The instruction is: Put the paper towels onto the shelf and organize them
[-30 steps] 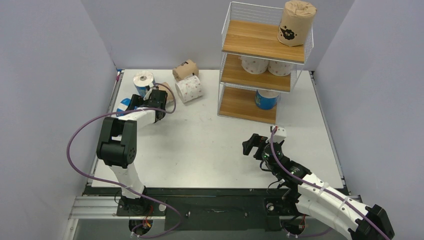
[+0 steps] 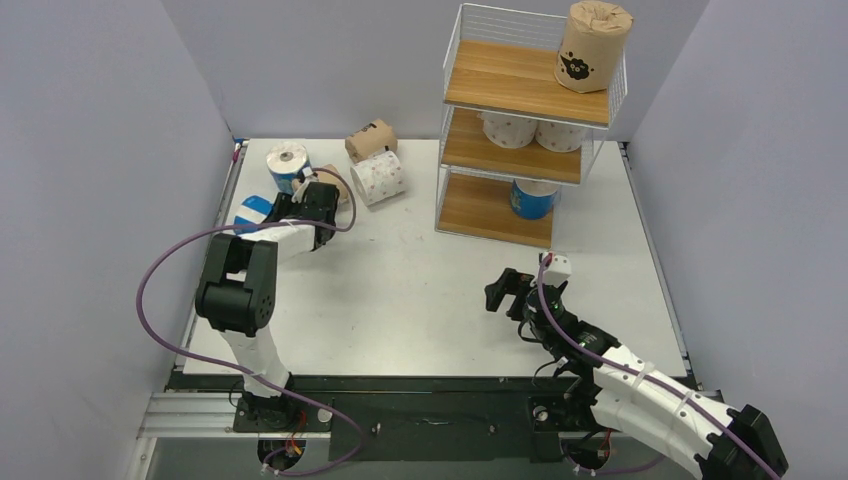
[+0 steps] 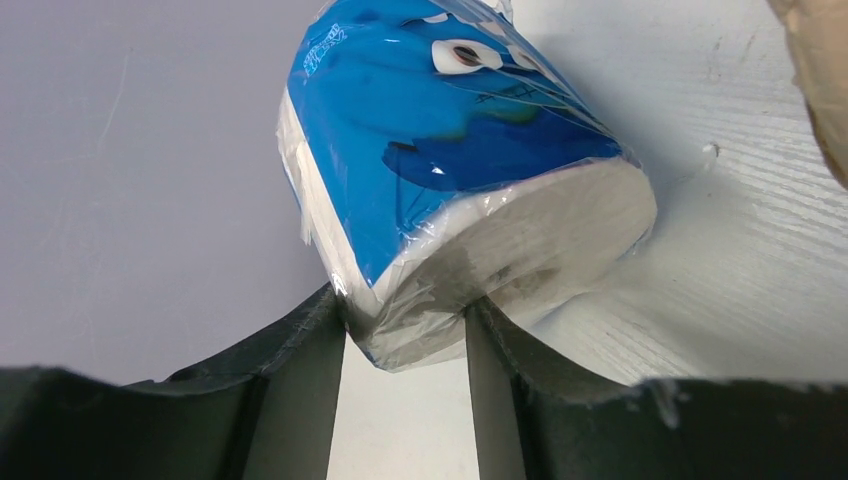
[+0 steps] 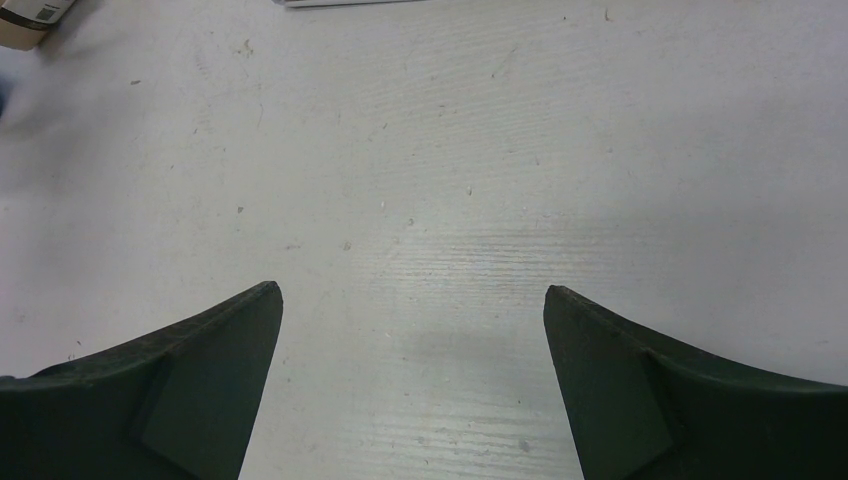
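A blue-wrapped paper towel roll lies tilted in the left wrist view, its pale end turned toward my left gripper. The fingers stand partly apart, with the wrap's lower corner between the tips; whether they grip it cannot be told. From above, that roll shows only partly beside the left gripper. Another blue roll stands upright behind it. A brown roll and a white patterned roll lie to the right. Over bare table, my right gripper is open and empty. The three-tier shelf stands at back right.
On the shelf are a brown roll on top, two white rolls in the middle and a blue roll below. Another brown roll is partly hidden by the left arm. The table's centre is clear.
My left gripper has shifted slightly right and toward the front. The blue roll beside it appears a little farther right. The right arm and the shelf look unchanged.
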